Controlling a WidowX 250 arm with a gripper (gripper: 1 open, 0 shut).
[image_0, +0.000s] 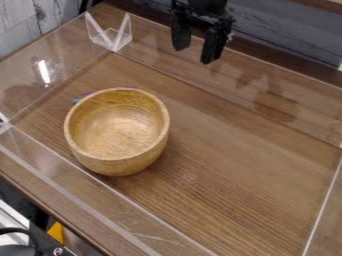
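Observation:
A large light wooden bowl stands on the wooden table at the lower left. Small pink and blue items peek out beside the bowl's upper left rim, too small to make out. My dark gripper hangs over the back of the table at top centre, open, with nothing visible between its fingers.
A clear rack-like object stands at the back left corner. The table is bare to the right and front. Its raised edges run along the back and sides.

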